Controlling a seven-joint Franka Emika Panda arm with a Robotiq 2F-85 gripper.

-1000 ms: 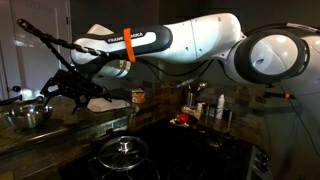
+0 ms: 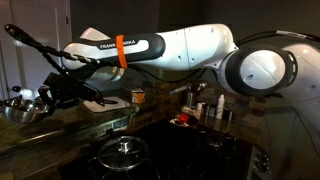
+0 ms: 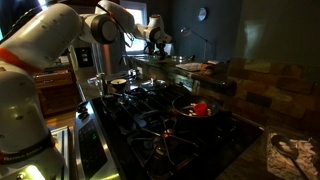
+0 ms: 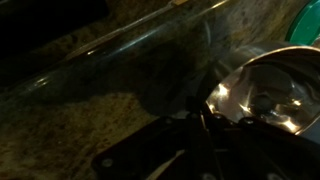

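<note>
A shiny metal bowl (image 2: 20, 112) is at the far left in exterior view 1, at the end of the counter ledge. My gripper (image 2: 46, 97) is at the bowl's right-hand rim, with its fingers closed together there. In the wrist view the bowl (image 4: 270, 95) fills the right side, its inside facing the camera. The dark fingers of my gripper meet at its near rim, which appears pinched between them. The view is dark, and the exact contact is hard to make out.
A glass-lidded pan (image 2: 122, 152) stands on the black stove. In exterior view 2 a pan (image 3: 190, 108) with something red is on the stove. A green round object (image 4: 306, 25) lies beside the bowl. Bottles (image 2: 220, 106) stand farther back.
The bowl has risen a little and shifted left together with my gripper, and it looks more tilted. The arm has also moved slightly left.
</note>
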